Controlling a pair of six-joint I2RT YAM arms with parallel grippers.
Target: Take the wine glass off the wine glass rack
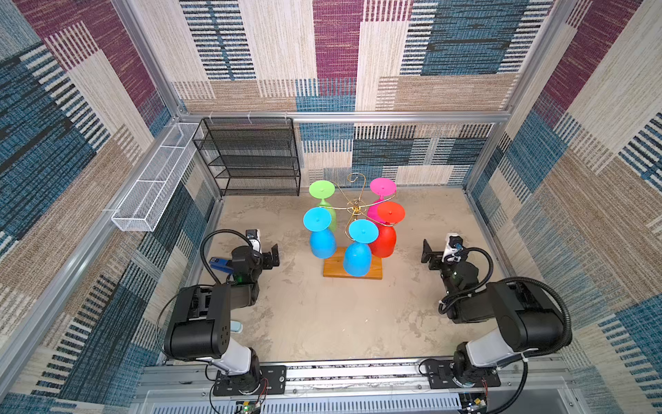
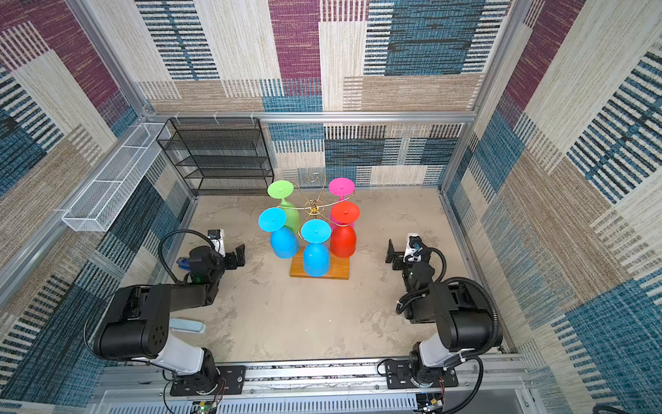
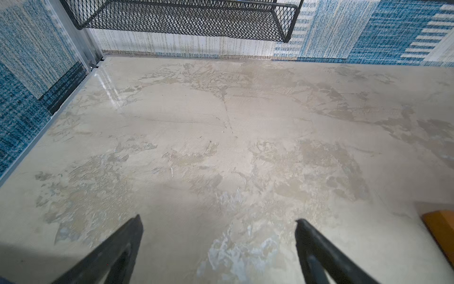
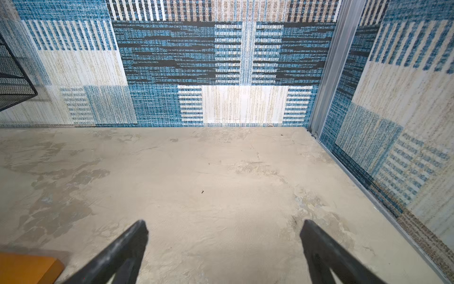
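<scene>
A gold wire rack (image 1: 356, 207) on a wooden base (image 1: 351, 272) holds upside-down glasses in the middle of the table: two blue (image 1: 357, 255) (image 2: 284, 241) at the front, a red one (image 1: 382, 241) at right, green (image 1: 322, 189) and pink (image 1: 382, 186) behind. My left gripper stands open and empty to the left of the rack; my right gripper stands open and empty to its right. Both wrist views show bare table between the fingers, with a corner of the base at one edge.
A black mesh shelf (image 1: 244, 155) is at the back left, a white wire basket (image 1: 155, 179) on the left wall. A light-blue object (image 2: 186, 325) lies near the left arm. Table around the rack is mostly clear; carpeted walls enclose it.
</scene>
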